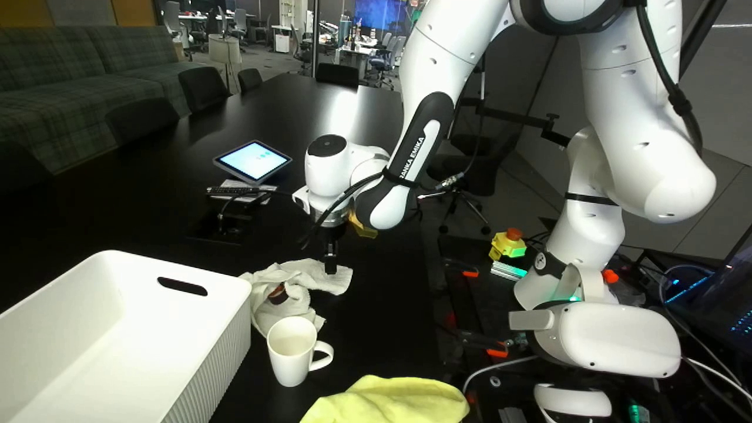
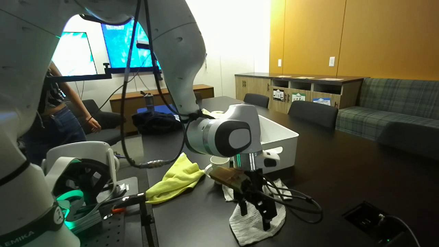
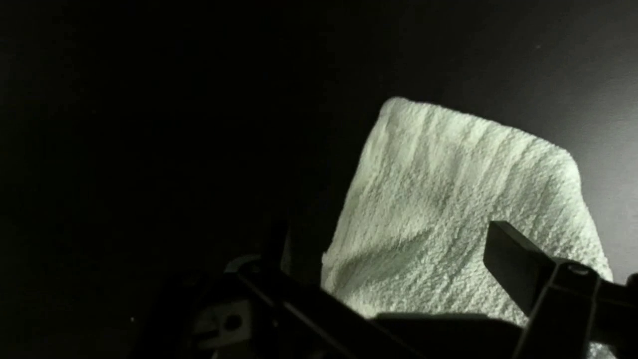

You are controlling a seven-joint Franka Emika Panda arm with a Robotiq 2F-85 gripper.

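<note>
A white cloth [image 1: 321,276] lies rumpled on the dark table, with a small brown object [image 1: 278,294] among its folds. Over the flatter end of the cloth [image 3: 454,209] stands my gripper [image 2: 256,221], its fingers pointing down. The fingers are open, and in the wrist view one finger [image 3: 517,263] is over the cloth while the other is dark, off its left edge. Nothing is held between them. A white mug [image 1: 292,352] stands upright beside the cloth. Whether the fingertips touch the cloth I cannot tell.
A large white bin [image 1: 211,338] stands next to the cloth and mug. A yellow cloth [image 1: 388,403] lies near the table's edge. Farther back are a tablet [image 1: 253,161] and a remote [image 1: 232,191]. The table beyond the tablet is clear.
</note>
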